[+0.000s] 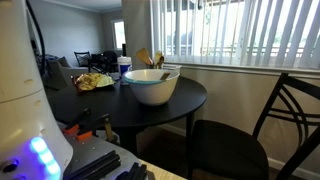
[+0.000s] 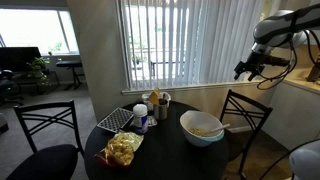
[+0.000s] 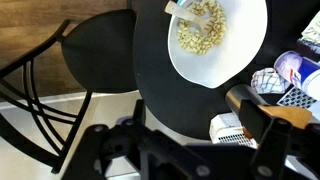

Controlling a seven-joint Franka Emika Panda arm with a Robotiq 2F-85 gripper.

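Note:
A white bowl stands on the dark round table, holding pale beige pieces. A spoon-like utensil leans over its rim. In exterior view 2 the same bowl is at the table's right side. My gripper is open and empty, its black fingers wide apart at the bottom of the wrist view. It is held high at the right in exterior view 2, well apart from the bowl.
A metal holder with wooden utensils, a bottle, a dark rack and a yellow-and-red bag share the table. A black chair stands beside it; blinds hang behind.

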